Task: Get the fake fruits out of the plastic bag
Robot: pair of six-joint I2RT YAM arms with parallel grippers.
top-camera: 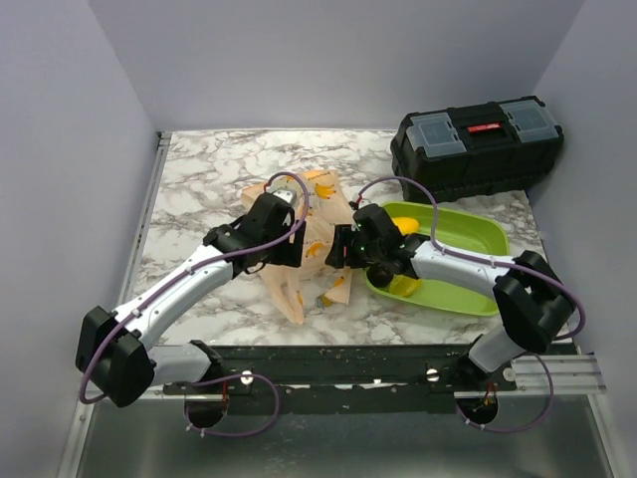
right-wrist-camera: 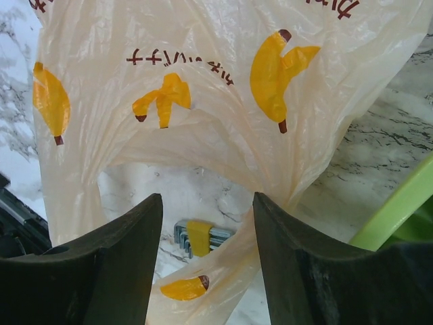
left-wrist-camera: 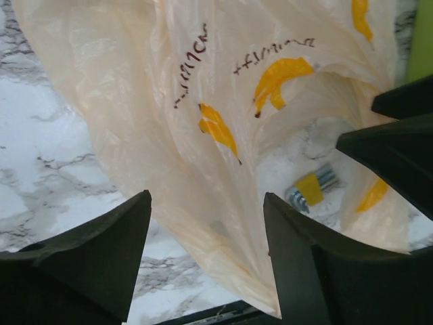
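Observation:
A thin cream plastic bag (top-camera: 318, 221) printed with yellow bananas lies crumpled mid-table, its loose edge spreading toward the front. No fruit shows inside the part of the bag in view. Over its left part, my left gripper is open, with film visible beneath and between its fingers. My right gripper stands open over the bag's right part, a fold passing close by one fingertip; contact cannot be told. Yellow fruit (top-camera: 405, 225) and a dark fruit (top-camera: 378, 275) sit in the green bin (top-camera: 453, 298), partly behind my right arm.
Under the bag's front opening lies a small grey bundle with a yellow band (right-wrist-camera: 199, 237). A black toolbox (top-camera: 478, 149) stands at the back right. Marble table (top-camera: 204, 169) is bare at the left and back left.

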